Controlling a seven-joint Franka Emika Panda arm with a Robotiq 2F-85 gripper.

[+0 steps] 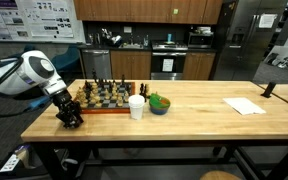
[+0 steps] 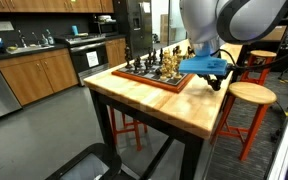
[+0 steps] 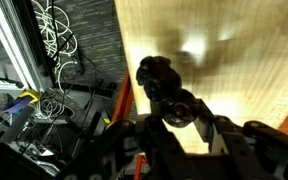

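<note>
A dark, rounded piece that looks like a black chess piece shows in the wrist view, held between the fingers of my gripper. The gripper is shut on it, low over the table's near left corner in exterior view 1, where the gripper and piece blend into one dark shape. Whether the piece touches the tabletop cannot be made out. Behind and to the right lies the chessboard with a red-brown border, bearing several dark and pale pieces.
On the wooden table, a white cup and a green bowl with something green in it stand right of the board. White paper lies farther right. Red stools stand beside the table. Much of the tabletop's right half is bare.
</note>
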